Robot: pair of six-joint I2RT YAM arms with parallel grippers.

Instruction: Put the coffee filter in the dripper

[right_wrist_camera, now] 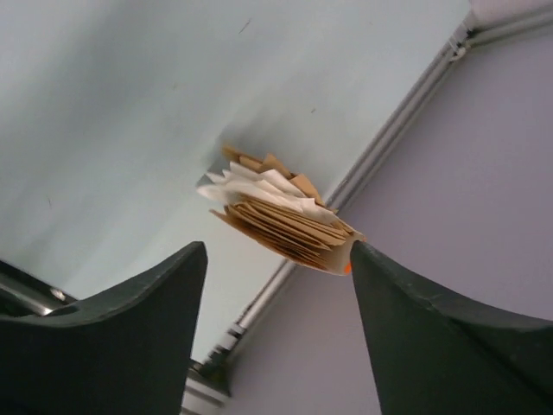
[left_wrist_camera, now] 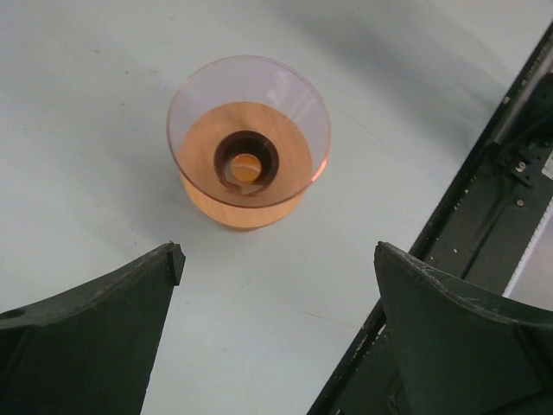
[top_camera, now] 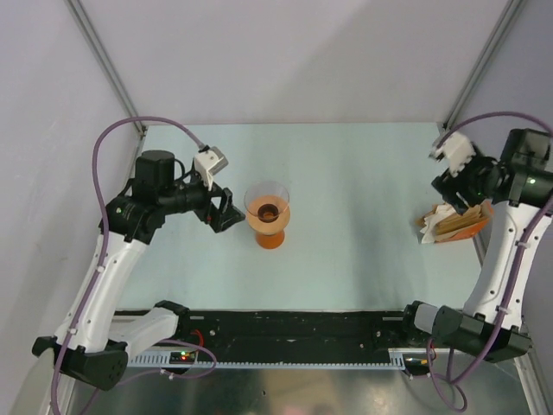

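Note:
The dripper [top_camera: 269,225], a clear cone on an orange stand, stands mid-table; in the left wrist view the dripper [left_wrist_camera: 250,188] shows an empty cone. My left gripper [top_camera: 223,212] hangs open just to its left, nothing between its fingers. On the right side of the table lies a holder of brown and white coffee filters [top_camera: 454,223], seen fanned in the right wrist view [right_wrist_camera: 285,229]. My blurred right gripper [top_camera: 454,194] is over the filters with its fingers apart and nothing visible between them.
The table [top_camera: 346,259] is otherwise bare. Metal rails run along its sides beside pale walls, and a dark strip lies along the front edge.

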